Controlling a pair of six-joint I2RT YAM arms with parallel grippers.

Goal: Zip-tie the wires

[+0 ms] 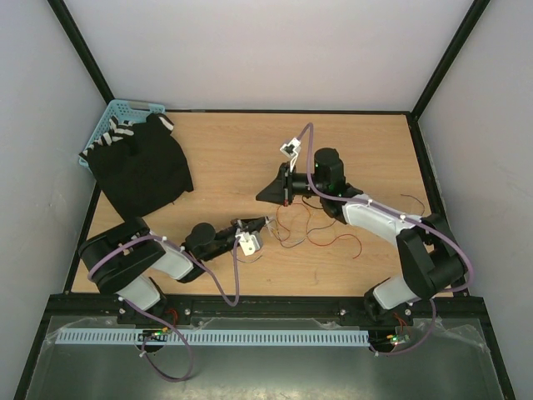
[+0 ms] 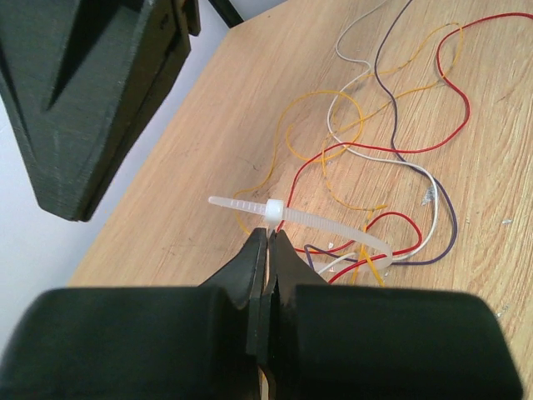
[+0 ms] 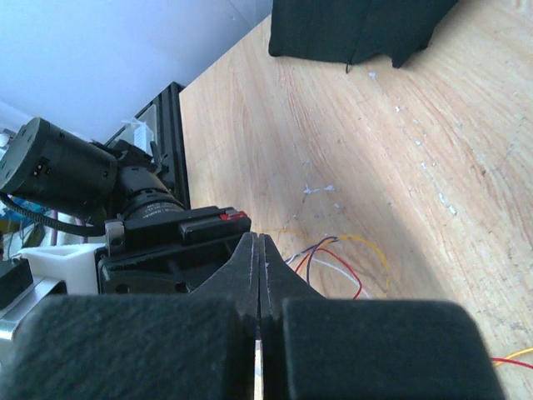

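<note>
A white zip tie [image 2: 321, 222] passes by the bundle of red, white, yellow and dark wires [image 2: 366, 258], its short tail pointing left past its head. My left gripper is shut on the tie right at the head. Whether the strap fully encircles the wires cannot be told. In the top view the left gripper [image 1: 268, 221] sits low, at the left end of the wires [image 1: 301, 235]. Shut, with nothing showing between its fingertips, my right gripper hangs apart, above and behind the left one; it also looms upper left in the left wrist view.
A black cloth [image 1: 141, 171] covers part of a light blue basket [image 1: 125, 108] at the back left. Loose wires spread over the wooden table [image 1: 225, 150] toward the right. Small clear scraps [image 3: 319, 189] dot the surface. The back middle is free.
</note>
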